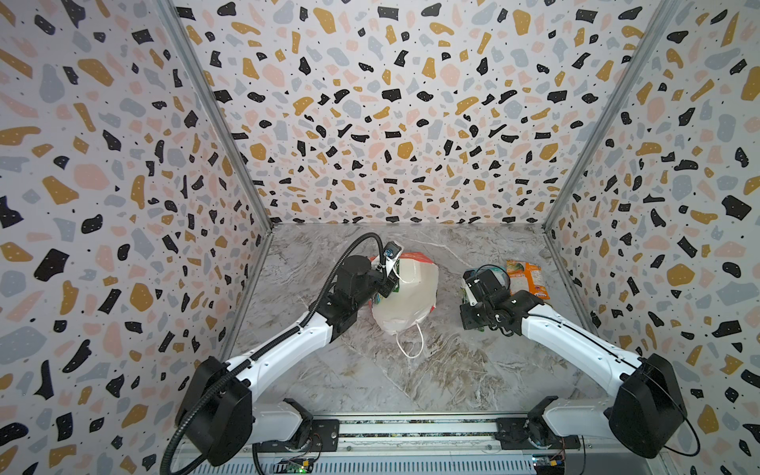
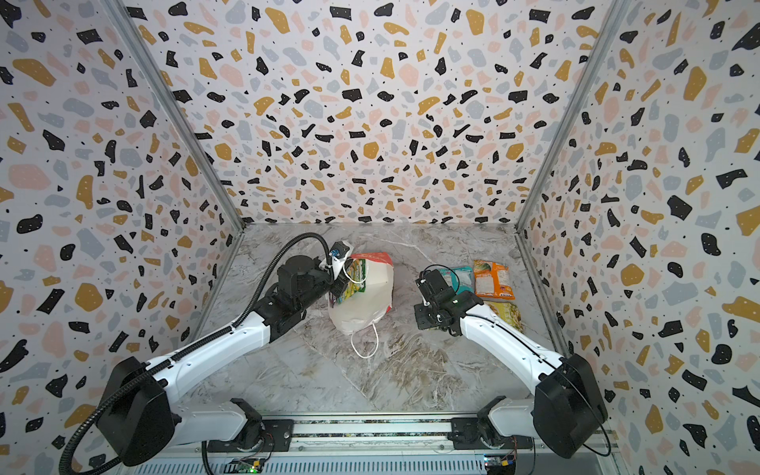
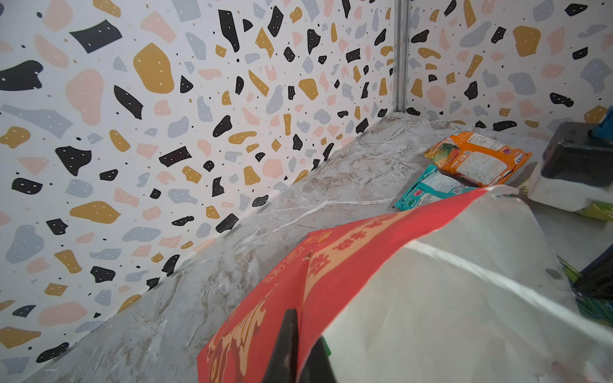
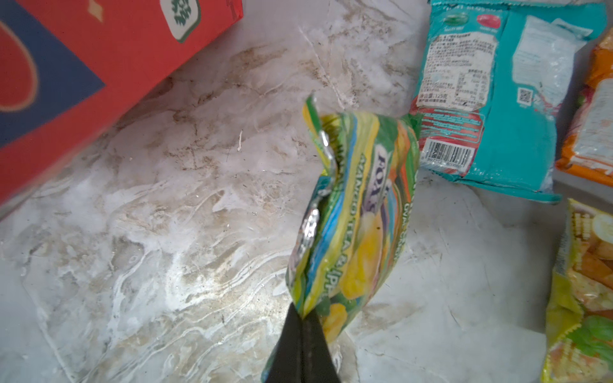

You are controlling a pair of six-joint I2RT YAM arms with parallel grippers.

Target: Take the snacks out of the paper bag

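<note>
The paper bag (image 1: pixel 403 308), red outside and white inside, stands mid-table, with a green-yellow pack (image 2: pixel 356 277) partly visible inside. My left gripper is shut at the bag's red rim; whether the paper is between its fingers is hard to tell. My right gripper is shut on a Fox's candy pack (image 4: pixel 357 210), which hangs below the wrist camera right of the bag, close over the table.
A teal pack (image 4: pixel 485 153), an orange pack (image 1: pixel 526 277) and a yellow pack (image 2: pixel 506 316) lie at the right of the table. The back and front of the table are mostly clear.
</note>
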